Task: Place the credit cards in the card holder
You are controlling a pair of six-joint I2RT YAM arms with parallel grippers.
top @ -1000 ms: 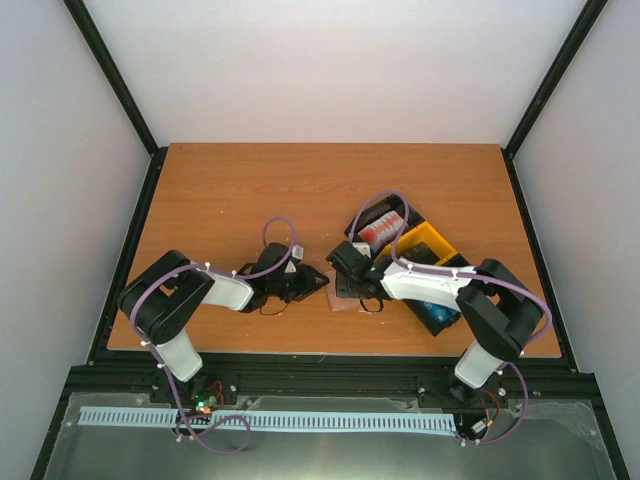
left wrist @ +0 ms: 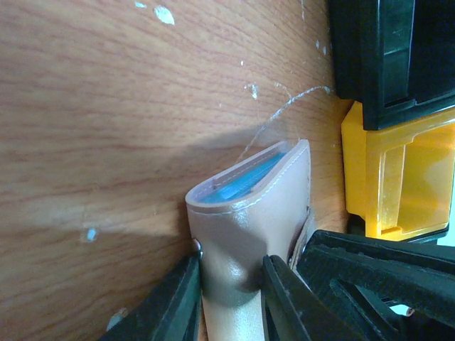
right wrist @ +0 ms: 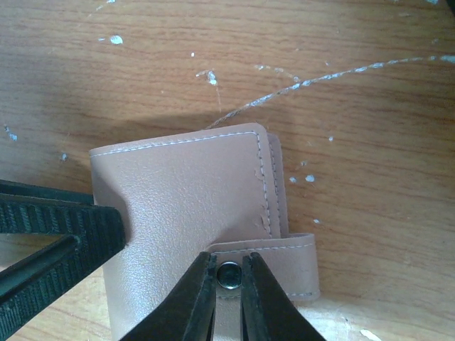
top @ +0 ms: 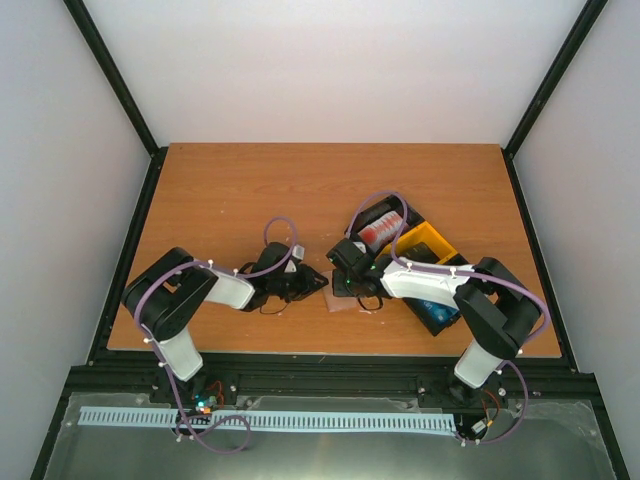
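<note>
A pinkish leather card holder (left wrist: 234, 241) with a stitched edge and a snap strap lies on the table between the two grippers; something blue shows in its open end in the left wrist view. My left gripper is shut on the holder's side, also seen in the right wrist view at its left. My right gripper has its fingertips close together over the snap on the strap (right wrist: 284, 264); whether they grip it is unclear.
At the right stand black bins (left wrist: 384, 57) and a yellow bin (left wrist: 362, 163) with packages in them. The wooden table (top: 230, 180) is clear at the back and left.
The arms are almost still in the top view, with only a very slight shift of the left arm and the holder.
</note>
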